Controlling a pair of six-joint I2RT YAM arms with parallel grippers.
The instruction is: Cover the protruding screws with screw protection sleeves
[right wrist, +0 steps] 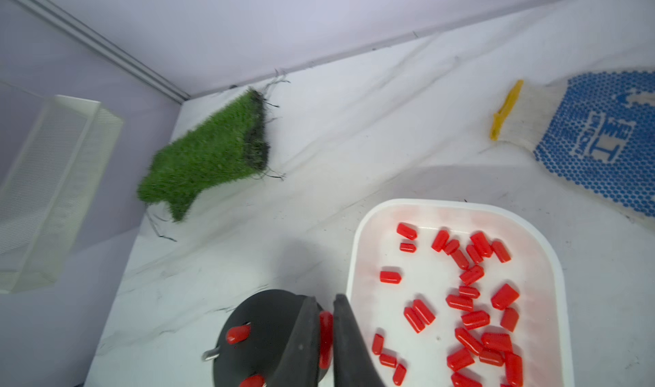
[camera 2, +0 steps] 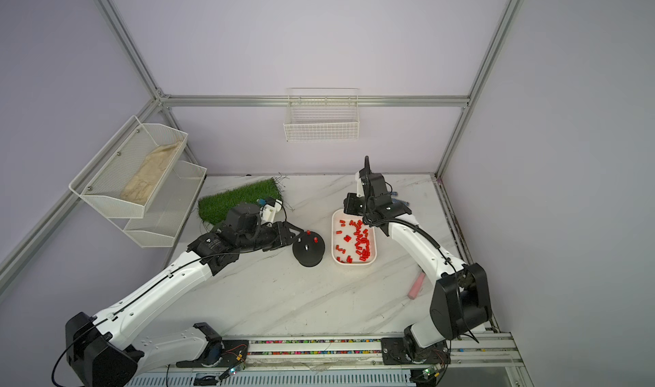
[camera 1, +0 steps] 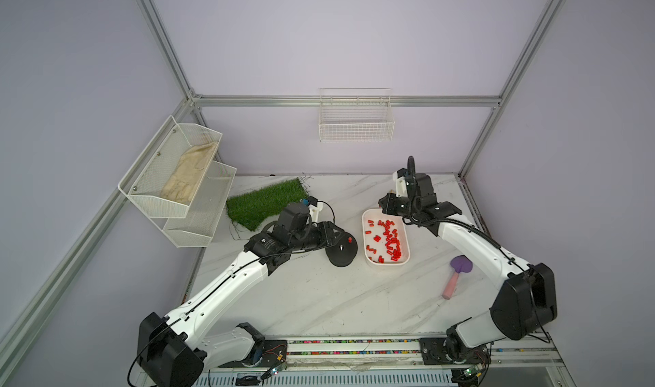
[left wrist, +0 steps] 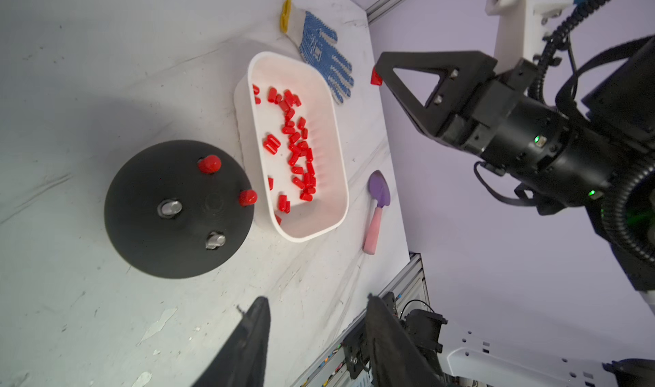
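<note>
On a black round base [left wrist: 143, 237] stand several metal screws; two carry a red sleeve [left wrist: 209, 163], while a bare screw [left wrist: 170, 208] and another bare screw [left wrist: 215, 240] show metal tips in the left wrist view. My right gripper is shut on a red sleeve [right wrist: 326, 339], raised above the far part of the white tray. In that tray [left wrist: 344, 182] lie many loose red sleeves [right wrist: 496, 342]. My left gripper stands part open with nothing between its fingers, close beside the base's left side in the top views.
A blue glove [left wrist: 322, 49] lies behind the tray, and a purple-and-pink trowel [left wrist: 374, 216] to its right. Green turf [right wrist: 211, 148] sits at the back left. The front middle of the table [camera 1: 327, 298] is clear.
</note>
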